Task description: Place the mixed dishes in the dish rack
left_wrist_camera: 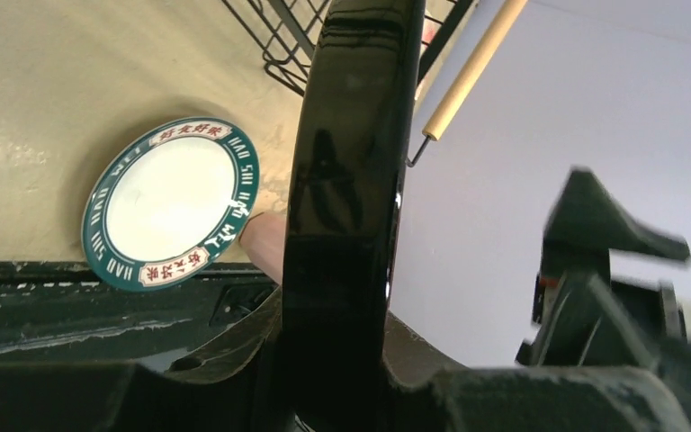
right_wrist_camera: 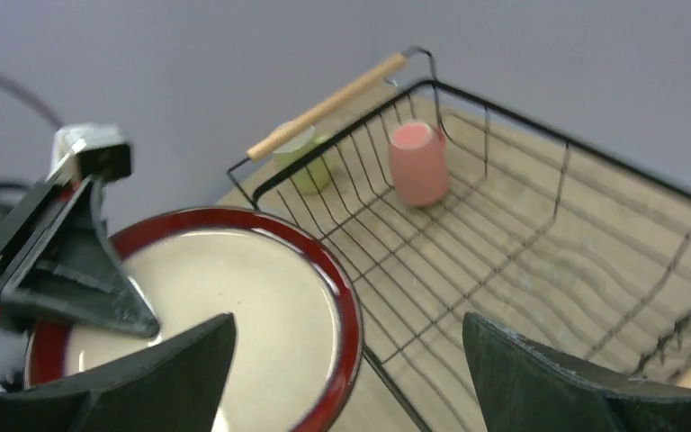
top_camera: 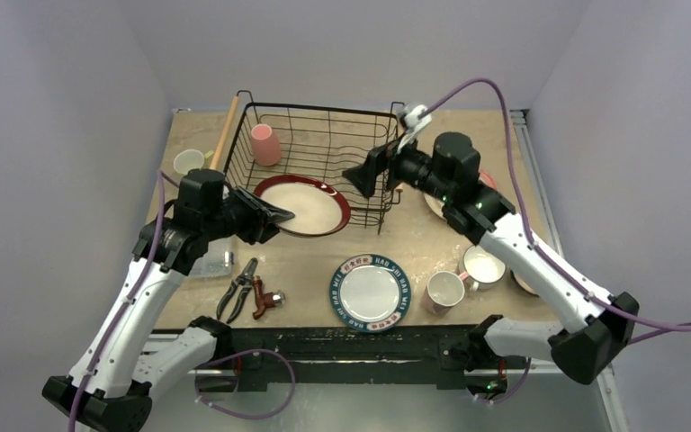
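Observation:
A white plate with a dark red rim is held by my left gripper, shut on its left side, just over the front of the black wire dish rack. In the right wrist view the plate fills the lower left. My right gripper is open and empty, at the rack's right side, apart from the plate. A pink cup stands in the rack's back left.
A teal-rimmed plate lies front centre. Two mugs stand front right, pliers and a brown fitting front left. A plate is partly hidden under the right arm; a cup is back left.

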